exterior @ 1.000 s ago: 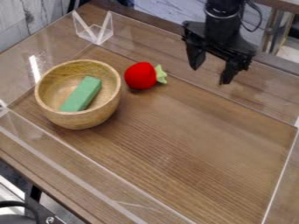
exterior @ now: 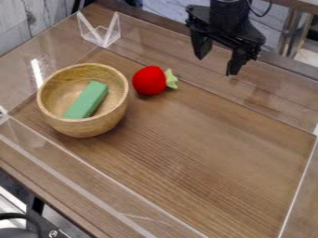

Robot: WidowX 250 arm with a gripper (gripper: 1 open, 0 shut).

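My gripper hangs over the back right of the wooden table, pointing down and open. A red strawberry-like toy with green leaves lies left of and below the gripper. A wooden bowl at the left holds a green oblong block.
A clear, wire-like rack or container stands at the back left. The middle and front of the table are bare. Dark cables show at the bottom left edge.
Compared with about a second ago, my gripper has moved a little up the view and to the left. The bowl, block and red toy are unchanged.
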